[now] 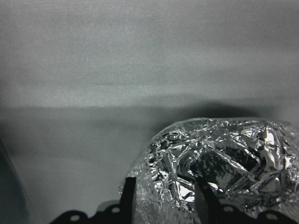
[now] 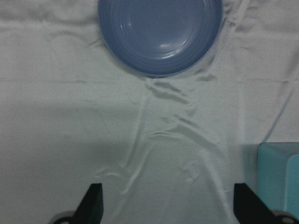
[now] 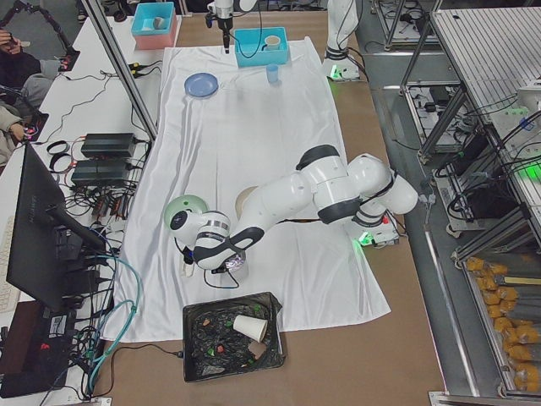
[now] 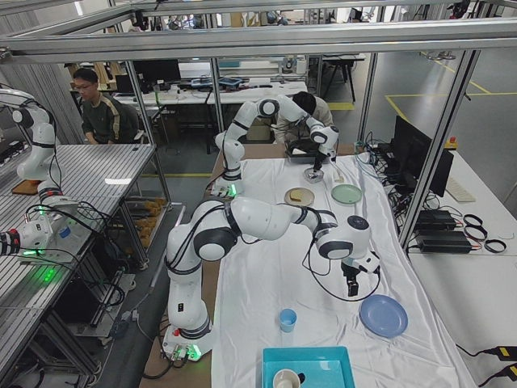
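Observation:
A crinkled silvery wrapped object (image 1: 233,163) lies under my left gripper, whose fingers straddle part of its near edge in the left wrist view; whether they grip it is unclear. In the camera left view it (image 3: 236,262) is partly hidden by the arm. My right gripper is open and empty above the white cloth, with a blue plate (image 2: 159,28) beyond it and the corner of a teal bin (image 2: 275,177) at its right.
A black lined bin (image 3: 193,338) holding a white cup stands beside the left arm. A green plate (image 4: 346,194), a tan plate (image 4: 291,196) and a blue cup (image 4: 287,319) are on the cloth. The cloth's middle is largely clear.

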